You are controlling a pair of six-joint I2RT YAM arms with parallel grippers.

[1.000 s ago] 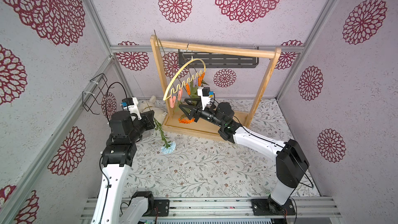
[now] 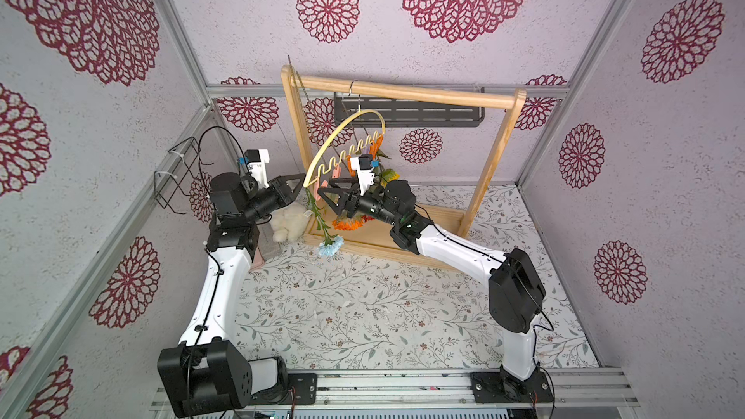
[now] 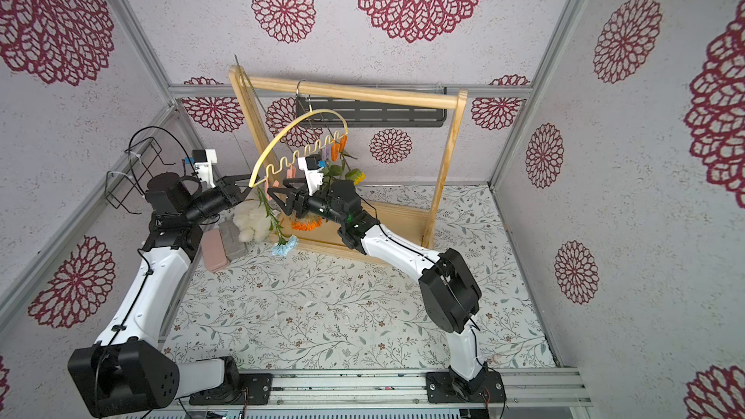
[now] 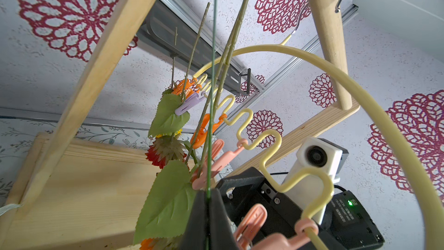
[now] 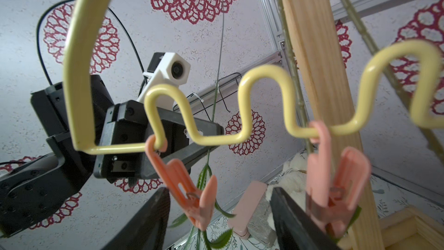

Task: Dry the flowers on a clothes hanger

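The yellow hanger (image 2: 332, 140) hangs from the wooden rack (image 2: 419, 93), with coloured clips along its wavy bar. My left gripper is shut on the thin green stem (image 4: 213, 111) of the light-blue flower (image 2: 330, 246), which hangs head down. In the right wrist view the left fingers (image 5: 203, 145) reach behind the hanger's end, and the flower's leaves show behind the end pink clip (image 5: 178, 180). My right gripper is open, its fingers standing on either side of that clip, apparently apart from it. A second pink clip (image 5: 319, 189) hangs farther along the bar.
Other flowers, including an orange one (image 2: 347, 224), hang from clips farther along. A white plush toy (image 2: 289, 222) sits by the rack's left post. A wire basket (image 2: 177, 174) is on the left wall. The front table is clear.
My left gripper has risen and moved right and toward the hanger's end, carrying the blue flower. The open right gripper has shifted left toward the end pink clip.
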